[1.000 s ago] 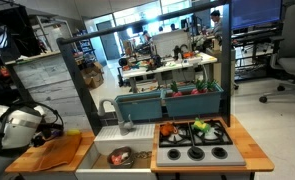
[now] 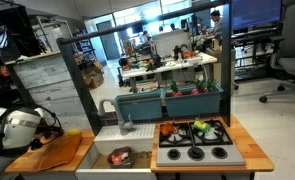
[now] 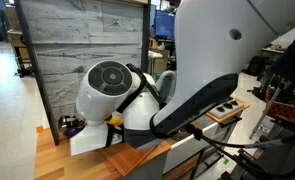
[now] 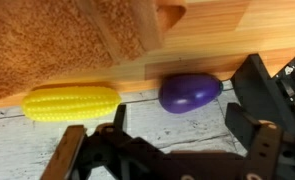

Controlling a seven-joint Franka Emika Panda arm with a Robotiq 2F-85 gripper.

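In the wrist view, a purple toy eggplant (image 4: 190,93) lies near the seam between the wooden counter and the white-grey wall board. My gripper is open, its two dark fingers set wide apart below the eggplant in the picture, with nothing held. A yellow toy corn cob (image 4: 72,103) lies to the left, outside the left finger. An orange cloth (image 4: 62,40) covers the counter at upper left. In exterior view 1, the same cloth (image 2: 52,152) lies by the arm at far left, with the yellow corn (image 2: 74,132) behind it; the eggplant is hard to make out there.
In the wrist view, a black post (image 4: 262,85) rises close to the eggplant's right. Further right are a sink (image 2: 124,132), a metal pot (image 2: 121,157) and a stove (image 2: 197,150) with toy vegetables. A blue-green rack (image 2: 167,107) stands behind. The tall wall board (image 3: 92,65) bounds the counter.
The arm at far left has shifted slightly. The cloth, corn, pot and stove items look unmoved.
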